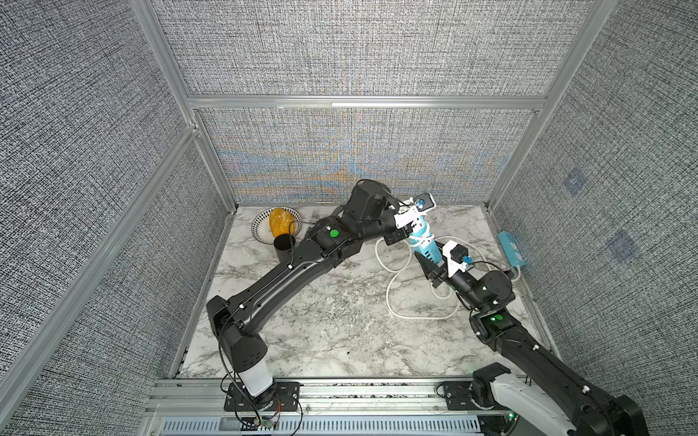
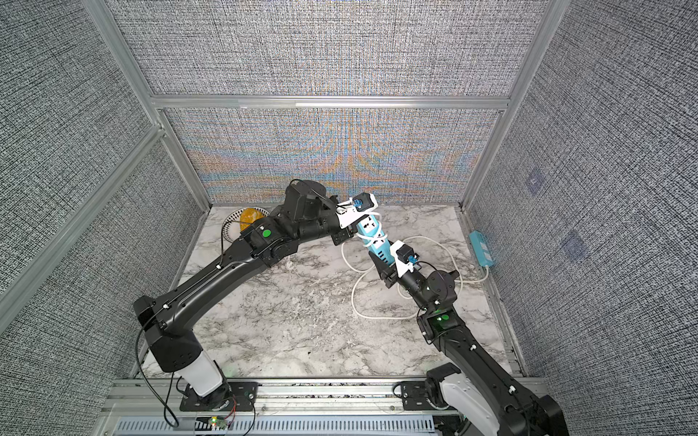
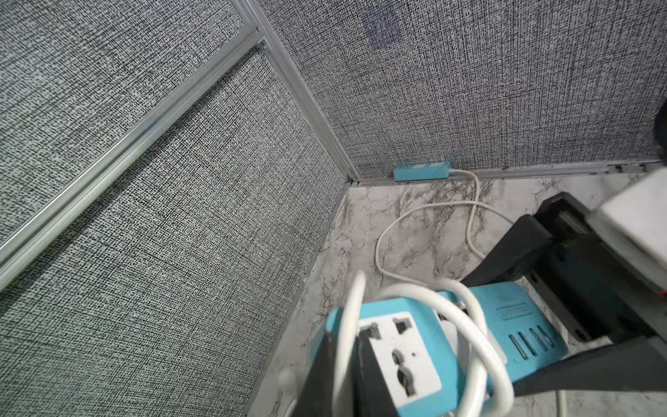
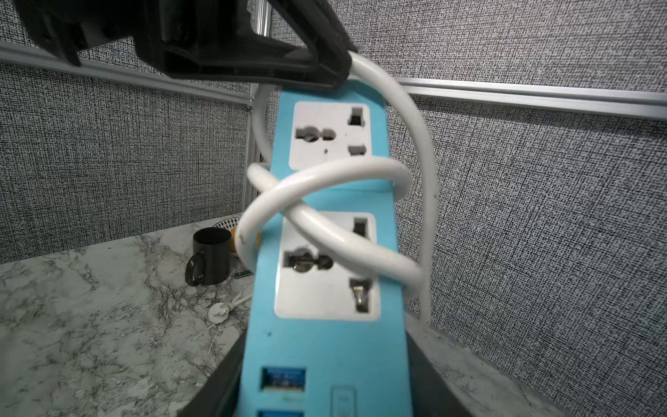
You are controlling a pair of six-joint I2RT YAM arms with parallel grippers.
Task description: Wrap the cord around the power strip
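Note:
The blue power strip point(image 4: 326, 347) is held up off the table, its white sockets showing. Several turns of white cord point(image 4: 326, 182) lie around it, two of them crossing over its face. My right gripper is shut on the strip's near end, one finger on each side. At the far end, my left gripper is shut with the cord point(image 3: 347, 326) between its fingers, right over the end socket. In the top left view the left wrist partly covers that end. Loose cord point(image 1: 388, 294) loops on the marble table below.
A second blue strip point(image 1: 511, 249) with a white cord lies by the right wall. A dark mug point(image 4: 212, 253) and a basket point(image 1: 256, 231) with a yellow item stand at the left back. A white plug point(image 4: 217, 312) lies on the table. The table's front middle is clear.

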